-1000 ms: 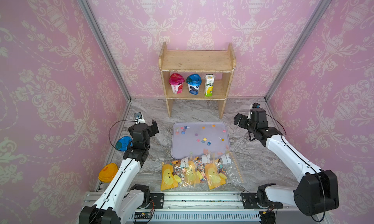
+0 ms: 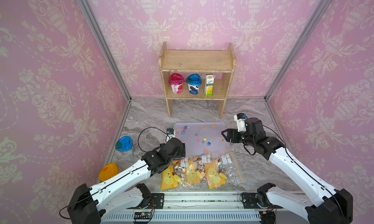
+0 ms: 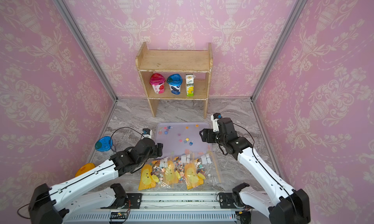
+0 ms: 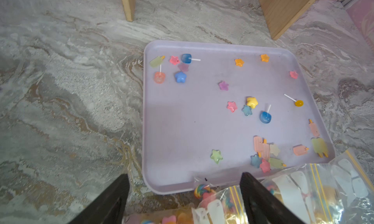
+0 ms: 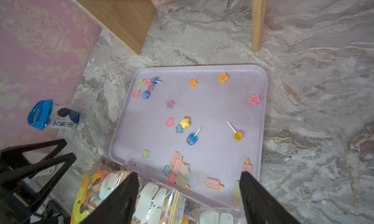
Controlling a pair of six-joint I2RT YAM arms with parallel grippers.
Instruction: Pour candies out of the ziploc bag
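Observation:
Several clear ziploc bags (image 2: 202, 173) of candies, some with yellow bear shapes, lie in a row along the front of the lilac tray (image 4: 183, 126), which has scattered candy stars, lollipops and popsicle shapes on it. My left gripper hangs over the tray's front-left edge above the bags, its fingers apart with nothing seen held. My right gripper is above the tray's right part, its fingers also apart and empty, with bags below it.
A wooden shelf (image 2: 196, 55) holding two cups and a carton stands behind the tray. A blue-lidded cup (image 2: 123, 142) and a yellow-lidded one (image 2: 107, 171) stand at the left. The table either side of the tray is mostly clear.
My left gripper has moved right and down towards the bags. My right gripper has moved left and toward the front, over the tray's right side. The bags lie as before.

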